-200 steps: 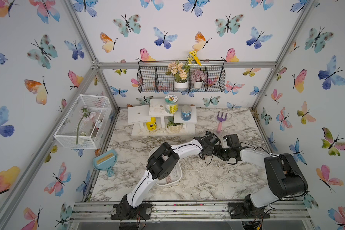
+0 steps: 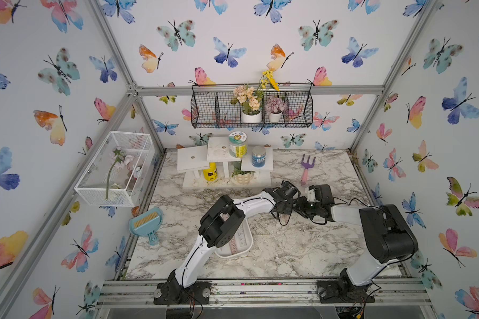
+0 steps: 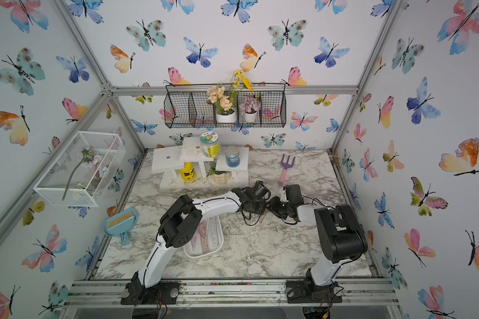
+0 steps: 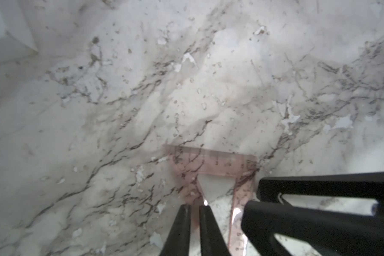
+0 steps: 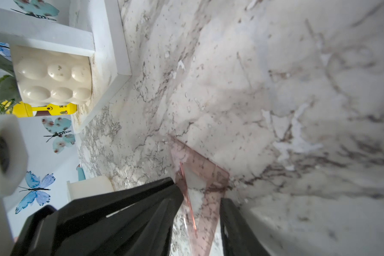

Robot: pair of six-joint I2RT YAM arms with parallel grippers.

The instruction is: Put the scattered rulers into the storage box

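Note:
A clear pink triangular ruler (image 4: 209, 162) shows in both wrist views, over the marble table. One leg of it runs down between the close-set fingertips of my left gripper; whether they pinch it is unclear. My right gripper stands part open, its fingers on either side of the ruler's lower part, with a gap beside it. Both grippers meet nose to nose near the table's middle, hiding most of the ruler from above. The white storage box (image 3: 222, 247) lies partly under the left arm, with pink and clear rulers (image 3: 202, 239) inside.
A white stepped shelf (image 2: 191, 180) with cans stands behind the left arm. A purple fork (image 2: 305, 169) lies behind the right gripper. The blue dustpan (image 2: 146, 223) is at the left edge. The front middle of the table (image 2: 287, 252) is clear.
Both grippers have shifted slightly to the left, staying close together. The right arm's elbow has swung a little leftward. The storage box has not moved.

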